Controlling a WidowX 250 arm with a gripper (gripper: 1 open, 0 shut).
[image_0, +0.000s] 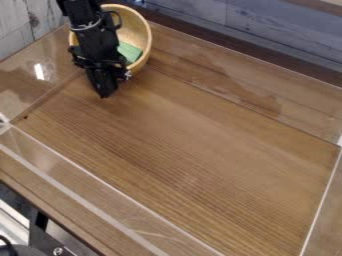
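Observation:
My black gripper reaches down at the upper left, in front of a tan round bowl, with its tip low near the wooden surface at the bowl's near side. It looks shut, with nothing visible between its fingers, though the tip is small and dark. A green object sits in the bowl, partly hidden behind the arm.
The wooden table is bare across the middle, right and front. Pale walls or rims border it at the back, the left and the right.

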